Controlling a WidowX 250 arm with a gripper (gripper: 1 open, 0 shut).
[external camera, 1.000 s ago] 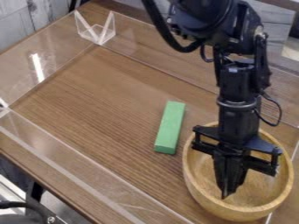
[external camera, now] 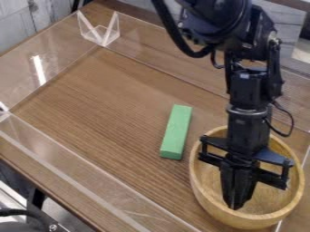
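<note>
My black gripper (external camera: 238, 188) points down into a tan round bowl (external camera: 213, 203) at the lower right. Its fingers are close together near the bowl's inside; whether anything thin is between them cannot be seen. The gripper's body hides much of the bowl's interior.
A green block (external camera: 176, 130) lies left of the bowl on the wooden table (external camera: 85, 109). A clear plastic object (external camera: 96, 28) stands at the back left. The table's left and middle are otherwise free.
The gripper has shifted slightly within the bowl over the last second. The bowl and green block look almost unchanged.
</note>
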